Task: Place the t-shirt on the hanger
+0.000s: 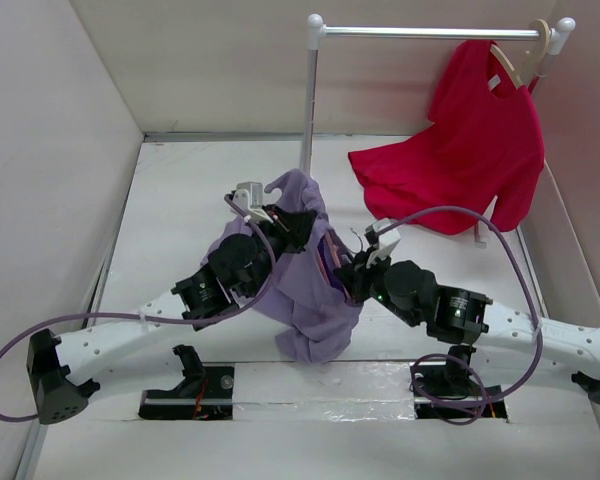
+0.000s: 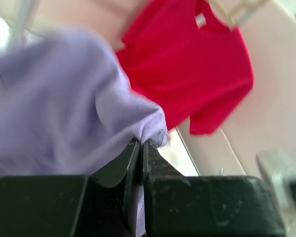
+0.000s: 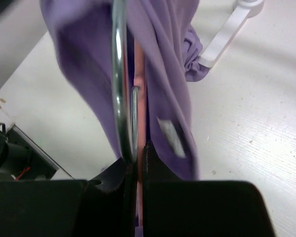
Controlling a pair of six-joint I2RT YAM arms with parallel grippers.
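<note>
A purple t shirt (image 1: 315, 320) hangs bunched between both grippers. My left gripper (image 1: 295, 225) is shut on its fabric near the top; in the left wrist view the cloth (image 2: 74, 98) rises from between the shut fingertips. My right gripper is shut on a pinkish hanger (image 3: 139, 69) with a metal hook (image 3: 119, 74), which sits inside the purple fabric, whose folds drape on both sides of it.
A metal rail (image 1: 430, 33) stands at the back, with a red shirt (image 1: 440, 160) on a wooden hanger at its right end, trailing onto the table. The white table (image 1: 160, 200) is clear at the left.
</note>
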